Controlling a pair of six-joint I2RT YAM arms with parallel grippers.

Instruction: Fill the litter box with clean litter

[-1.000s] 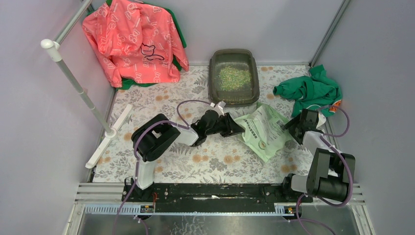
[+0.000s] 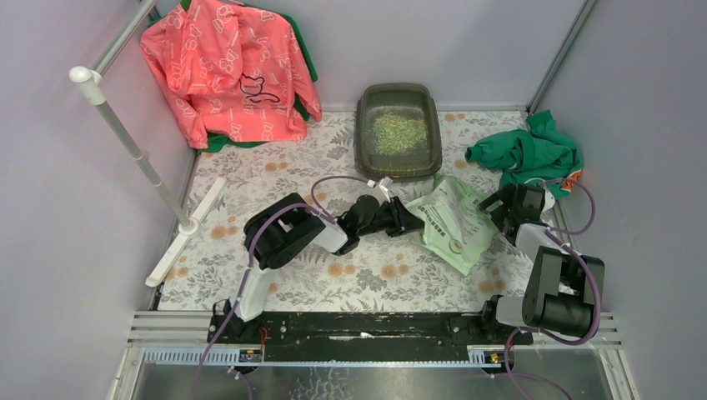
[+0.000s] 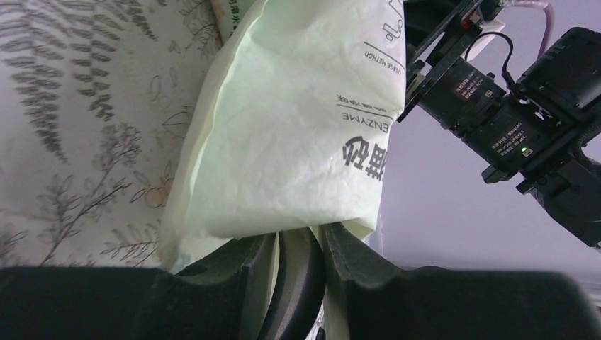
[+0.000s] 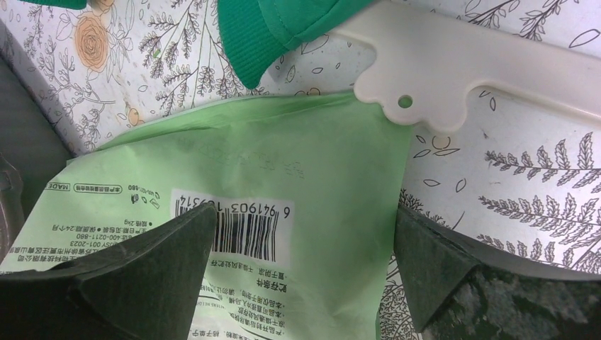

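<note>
The pale green litter bag (image 2: 454,229) lies on the floral surface below the dark litter box (image 2: 398,167), which holds a patch of green-yellow pellets. My left gripper (image 2: 408,218) is shut on the handle of a metal scoop at one end of the bag, whose printed paper (image 3: 290,120) fills much of the left wrist view above the fingers. My right gripper (image 2: 500,208) stands open at the bag's other end; in the right wrist view its fingers (image 4: 120,283) frame the barcoded green end, with no clear hold.
A green garment (image 2: 525,150) lies at the back right, with a white plastic piece (image 4: 496,64) beside the bag. Pink clothing (image 2: 225,75) and a white pipe stand (image 2: 133,150) occupy the left. The front surface is mostly clear.
Since a second ago my left arm has moved rightward with the bag's end, and the bag has shifted slightly right. My right gripper has moved very little.
</note>
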